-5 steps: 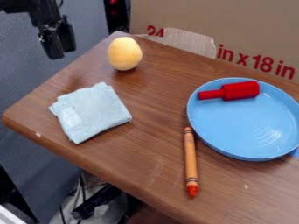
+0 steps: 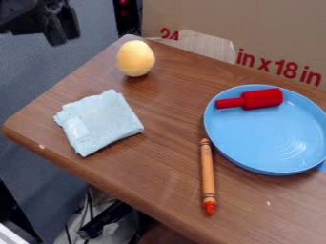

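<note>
The black gripper (image 2: 51, 29) hangs at the top left, off the table and left of a yellow egg-shaped object (image 2: 136, 58); it is dark and partly out of frame, so whether it is open or shut is unclear. A folded pale blue cloth (image 2: 98, 122) lies on the table's left part. A blue plate (image 2: 265, 141) sits on the right with a red cylinder with a handle (image 2: 258, 98) on it. An orange crayon (image 2: 208, 174) lies beside the plate.
The wooden table (image 2: 140, 176) has free room in its middle and lower left. A cardboard box (image 2: 242, 33) stands along the back. The table's left edge drops to the floor.
The gripper has moved up and slightly left, partly out of the top of the view. The objects on the table have not moved.
</note>
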